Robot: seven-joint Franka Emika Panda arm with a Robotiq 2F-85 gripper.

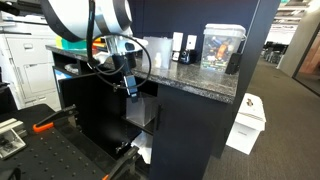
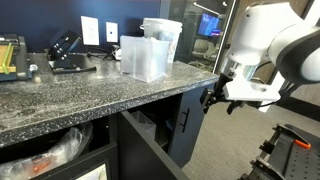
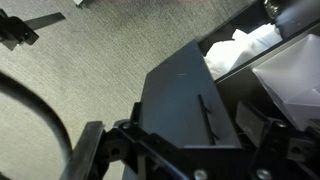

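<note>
My gripper is open, with nothing held between its fingers. In exterior view 1 the gripper (image 1: 131, 92) hangs below counter height in front of the dark cabinet's opening. A dark cabinet door (image 3: 170, 90) with a black vertical handle (image 3: 207, 118) lies beyond the fingers in the wrist view, and no contact with it shows. The same handle (image 2: 185, 120) appears in exterior view 2, left of my gripper (image 2: 208, 101). Within the open cabinet are a translucent bin (image 3: 292, 75) and a crumpled white cloth or bag (image 3: 245, 43).
Above the cabinet runs a speckled stone countertop (image 2: 90, 95). It bears a translucent bin (image 2: 144, 59) and a lidded tub (image 1: 221, 45). Another open door panel (image 2: 146, 147) juts out from the front. A white box (image 1: 247, 125) stands right of the cabinet; carpeted floor (image 3: 95, 80) there is otherwise clear.
</note>
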